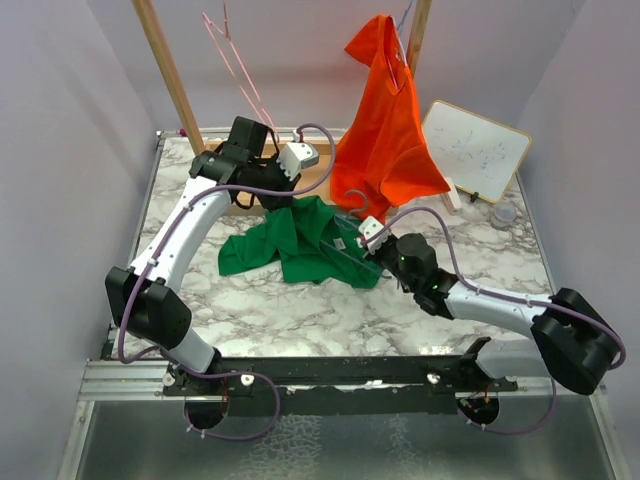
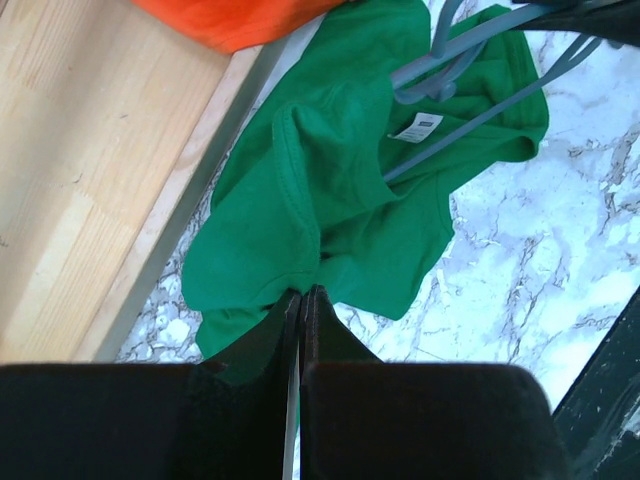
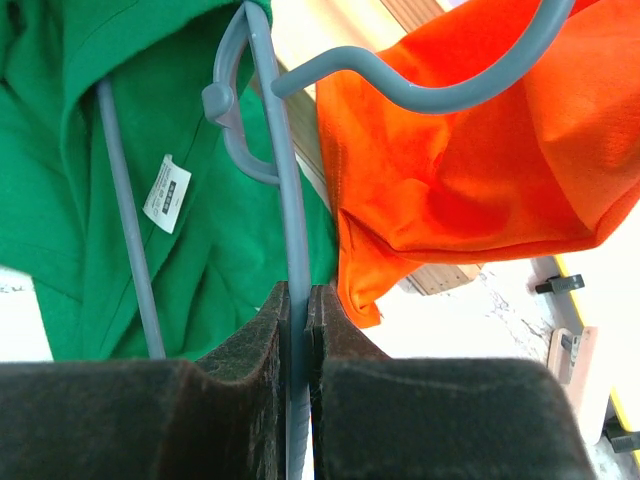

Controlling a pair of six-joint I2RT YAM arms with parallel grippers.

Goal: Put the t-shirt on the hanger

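A green t-shirt [image 1: 260,248] lies spread on the marble table, lifted near its middle where my left gripper is shut at the raised fold of cloth. A grey-blue plastic hanger [image 3: 295,230] is in my right gripper, shut on its bar; its hook curves up and right, and its bars reach under the green cloth beside the white label [image 3: 165,195]. In the left wrist view the hanger's bars enter the shirt at the neck opening, at upper right.
An orange garment [image 1: 385,150] hangs from a wooden rack [image 1: 165,70] behind the green shirt, its lower end near the hanger. A whiteboard [image 1: 475,150] and small clear container [image 1: 503,214] stand at back right. The front of the table is clear.
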